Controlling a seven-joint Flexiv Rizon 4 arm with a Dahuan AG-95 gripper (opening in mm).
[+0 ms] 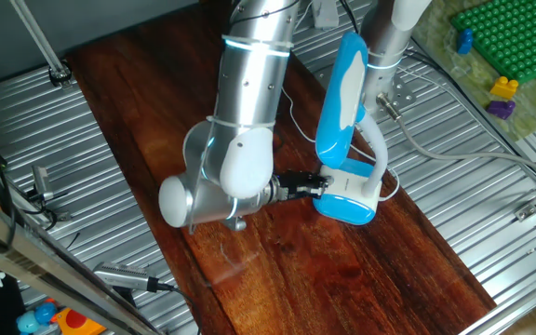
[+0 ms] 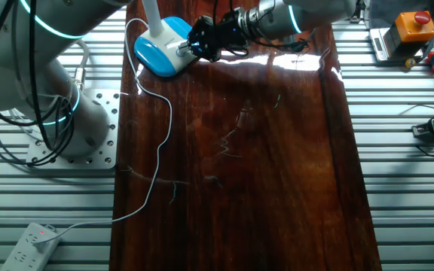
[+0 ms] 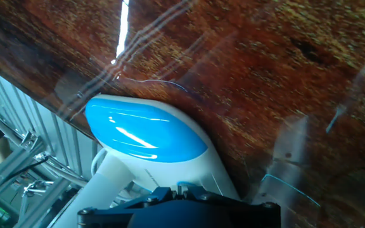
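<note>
A blue and white desk lamp stands on the dark wooden board, its head (image 1: 335, 116) raised over its base (image 1: 346, 210). No light comes from the lamp now. My gripper (image 1: 322, 184) is at the side of the base, with its fingertips at the white top and seemingly touching it. In the second exterior view the gripper (image 2: 185, 48) meets the lamp base (image 2: 154, 57) from the right. The wrist view has the blue end of the base (image 3: 146, 131) ahead of the gripper, whose fingers are together with nothing visible between them. The tips hide the spot they touch.
A white cord (image 2: 166, 132) runs from the lamp across the board to a power strip (image 2: 32, 247). The lamp's arm (image 1: 376, 149) rises close beside the gripper. Much of the wooden board (image 2: 255, 181) is clear.
</note>
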